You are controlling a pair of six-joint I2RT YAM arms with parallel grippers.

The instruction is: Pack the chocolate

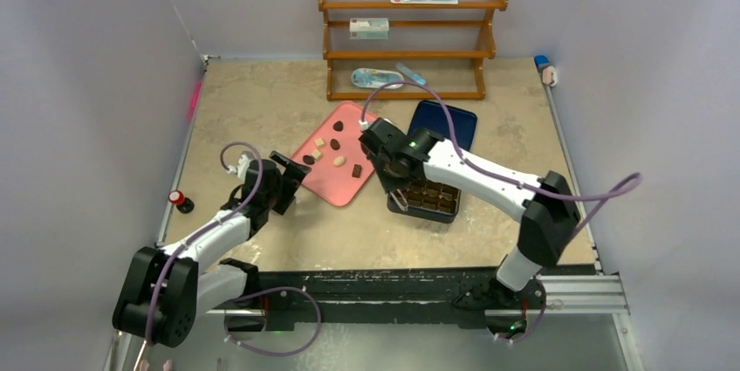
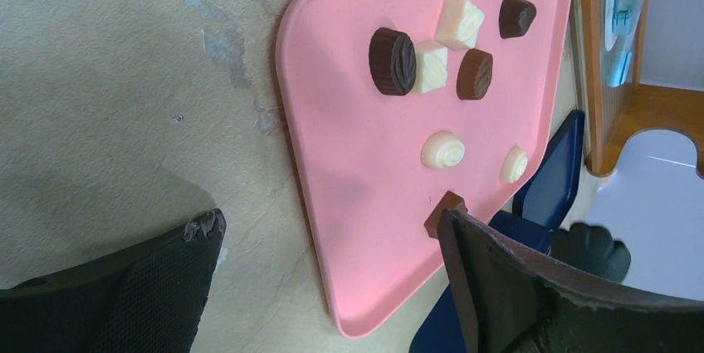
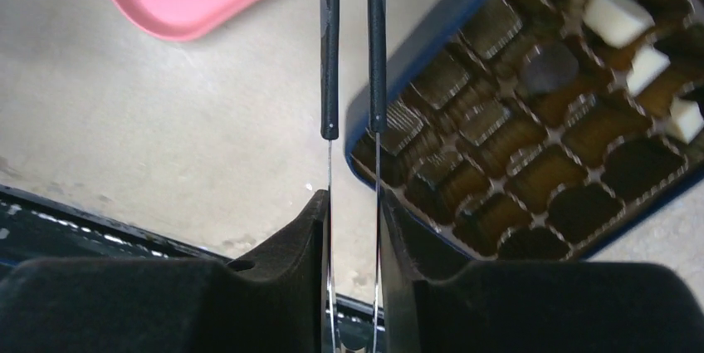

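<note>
Several dark, brown and white chocolates lie on the pink tray [image 1: 323, 170], among them a dark one [image 2: 392, 61] and a round white one [image 2: 442, 149]. The compartment box [image 1: 423, 212] holds several white pieces [image 3: 616, 17] along one end in the right wrist view; many compartments show no chocolate. My left gripper stands open at the tray's left corner, holding nothing. My right gripper hangs over the box's edge, its long thin tongs slightly apart, nothing visible between them.
A dark blue lid [image 1: 467, 127] lies behind the box. A wooden rack [image 1: 406, 54] stands at the back. A red-capped bottle [image 1: 181, 201] is at the left edge. Bare table lies in front of the tray.
</note>
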